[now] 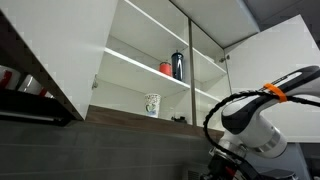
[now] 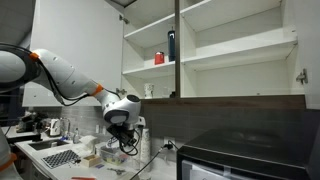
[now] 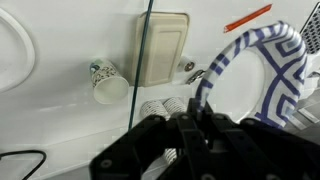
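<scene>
In the wrist view, a bowl or cup with a blue-and-white patterned band (image 3: 287, 75) sits at the upper right, its round white inside facing the camera. My gripper is shut on its rim at the left. Exterior view 2 has the gripper (image 2: 123, 139) low over the counter, where the held piece is hard to make out. The arm's lower end hides the gripper from clear sight in exterior view 1.
A patterned paper cup (image 3: 108, 82), a cream rectangular container (image 3: 165, 45) and an orange-red stick (image 3: 248, 18) lie below. A dark cord (image 3: 140, 75) crosses the wrist view. Shelves (image 2: 230, 50) stand above the counter, with a dark microwave-like box (image 2: 245, 145) at right.
</scene>
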